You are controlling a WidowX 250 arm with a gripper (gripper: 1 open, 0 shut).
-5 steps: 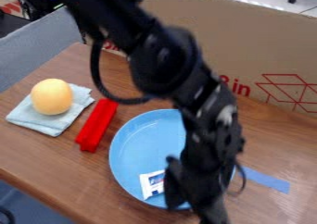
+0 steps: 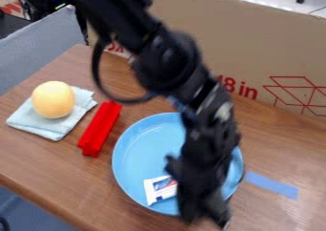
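My black gripper (image 2: 204,197) reaches down over the right part of a blue plate (image 2: 137,154), blurred, so its fingers are not clear. Inside the plate, at its lower left, lies a small white packet with coloured print (image 2: 160,187), partly beside and behind the gripper. I cannot tell whether anything is between the fingertips.
At left, a yellow round object (image 2: 53,99) sits on a folded pale cloth (image 2: 38,125), with a red bar (image 2: 99,130) beside it. Blue tape (image 2: 273,185) is on the wood table right of the plate. A cardboard wall (image 2: 254,44) stands behind.
The arm and gripper have pulled back and narrowed in view, shifting slightly left and up, uncovering more table at right. The packet looks unmoved in the plate.
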